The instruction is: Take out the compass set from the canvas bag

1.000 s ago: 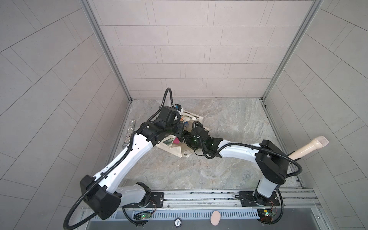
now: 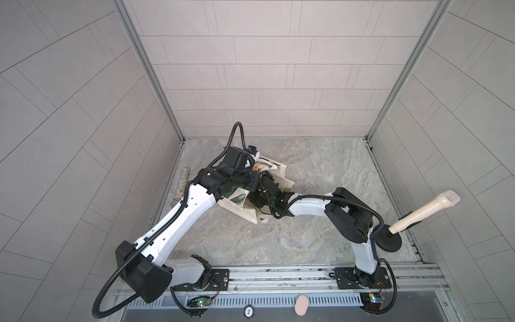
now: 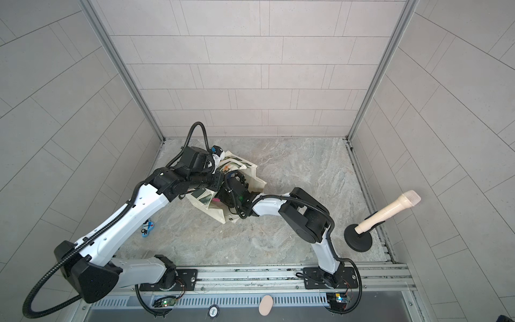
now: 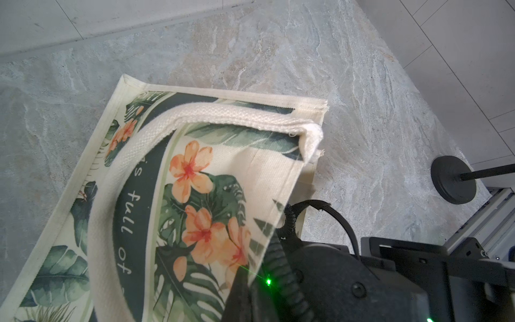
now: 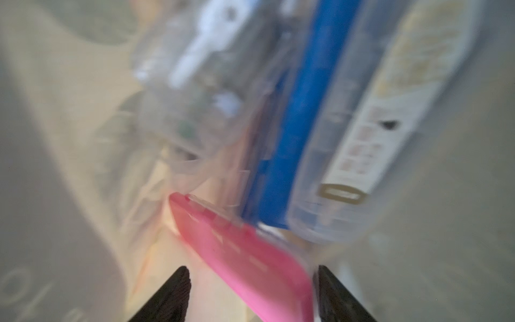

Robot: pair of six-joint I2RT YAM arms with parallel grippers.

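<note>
The canvas bag (image 2: pixel 236 209) with floral print (image 4: pixel 195 177) lies open mid-table under both grippers. My left gripper is at the bag's edge; its fingers are hidden, so whether it is open or shut can't be seen. My right gripper is down inside the bag, part open, its fingers either side of the lower part of a pink case (image 5: pixel 236 257). Above that lie a blue item (image 5: pixel 295 150), a clear case with a white label (image 5: pixel 370 139) and clear packets (image 5: pixel 198 102). The right wrist view is blurred; which item is the compass set I cannot tell.
A glittery cylinder (image 2: pixel 181 185) lies left of the bag, a small blue object (image 3: pixel 147 228) at the near left. A black round stand with a pale handle (image 3: pixel 358 238) stands at the right. The back and right of the table are mostly clear.
My right arm has folded leftward, its gripper moving deeper into the bag. The left arm has shifted very slightly.
</note>
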